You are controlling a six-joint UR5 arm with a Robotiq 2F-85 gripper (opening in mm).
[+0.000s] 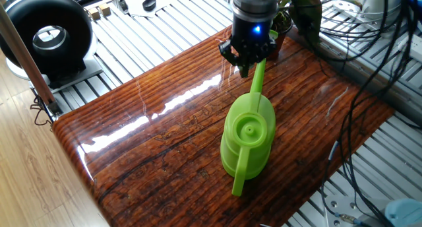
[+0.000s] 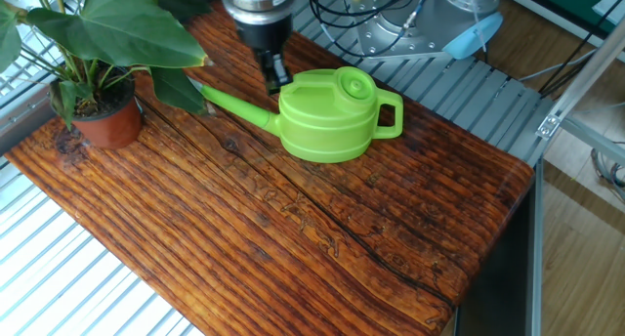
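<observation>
A light-green watering can (image 1: 249, 138) stands upright on the brown wooden table. Its handle points toward the front in exterior view 1, and its spout (image 2: 234, 107) reaches toward the potted plant (image 2: 107, 111). Above the spout hangs my black gripper (image 1: 244, 71), pointing down, its fingertips together with nothing visible between them. From exterior view 2 the gripper (image 2: 277, 86) appears just in front of the can body's spout-side end. It seems apart from the can, though the exact height is hard to judge. The spout's tip is partly hidden behind the gripper in exterior view 1.
Broad plant leaves (image 2: 146, 28) overhang the table near the spout. Black cables (image 1: 356, 115) hang along the table's right side in exterior view 1. The wooden table (image 1: 158, 154) is bare left of the can there. A black ring-shaped object (image 1: 49, 39) stands off the table.
</observation>
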